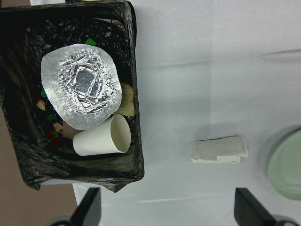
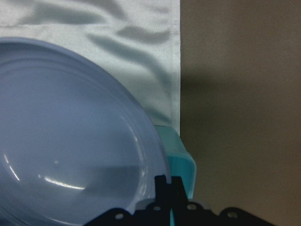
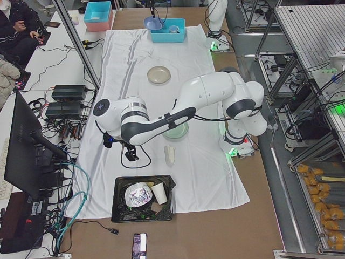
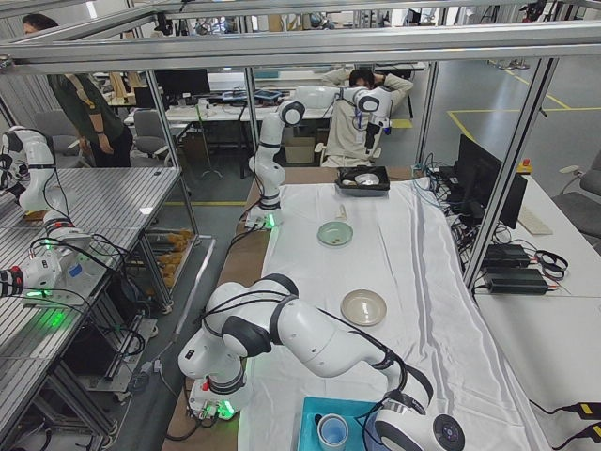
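My left gripper hangs open above the white cloth, beside a black lined bin point(image 1: 136, 94) holding a crumpled foil dish point(image 1: 81, 87), a white paper cup point(image 1: 96, 139) and small scraps. A folded pale piece point(image 1: 218, 149) lies right of the bin, near a green plate point(image 1: 291, 165). My right gripper is shut on the rim of a blue plate point(image 2: 75, 122), held over the blue tub point(image 3: 161, 36), which has a cup point(image 4: 333, 430) inside.
A beige plate point(image 3: 159, 74) lies mid-cloth. A phone point(image 3: 139, 245) and cables are at the near edge. A monitor flanks the table on the left. The cloth between plates and tub is largely clear.
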